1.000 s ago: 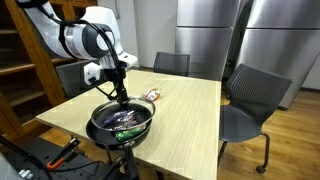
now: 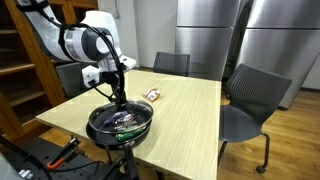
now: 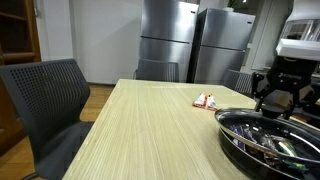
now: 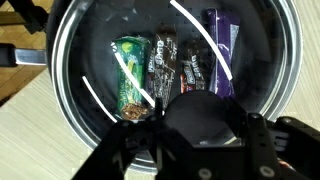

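A clear glass lid with a metal rim point(image 4: 66, 100) covers a dark pan point(image 2: 97, 134). My gripper is shut on the lid's round black knob point(image 4: 196, 114), pointing down over the pan. Through the glass, several wrapped snack bars show inside, among them a green one point(image 4: 132, 78), a brown one point(image 4: 162, 66) and a purple one point(image 4: 222, 50). In exterior view 2 the lid point(image 3: 270, 126) lies over the pan at a slight tilt. Whether its rim rests fully on the pan is hard to tell.
A red and white packet point(image 2: 152, 94) lies on the wooden table point(image 2: 185, 115) behind the pan. The table's right side is clear. A pan handle point(image 4: 20, 55) sticks out at left in the wrist view. Dark chairs point(image 2: 250, 115) stand around the table.
My gripper has come down slightly and a little to the left, with the lid settling lower over the pan. The packet has stayed where it was.
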